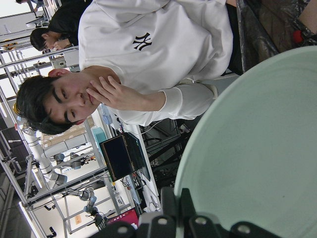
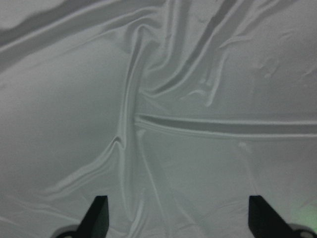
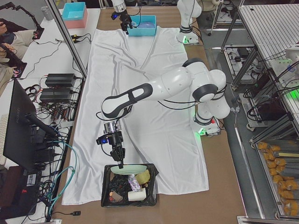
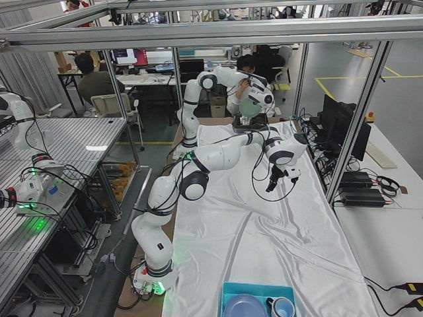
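Note:
A pale green plate [image 3: 128,170] [image 4: 251,109] [image 1: 252,139] is held upright at its rim by my left gripper [image 3: 120,162], above a black-lined bin [image 3: 106,196]. In the bin lie a crumpled packet [image 3: 133,182], a white cylinder [image 3: 136,196] and a yellowish item [image 3: 143,176]. My right gripper [image 4: 273,186] is open over the wrinkled white cloth [image 2: 188,163], with nothing between its fingers.
At the other end of the table a blue bin [image 4: 258,289] holds a blue plate [image 4: 244,307] and a mug [image 4: 283,307]. Cloth between the bins is clear. A person [image 1: 124,59] is close beyond the plate.

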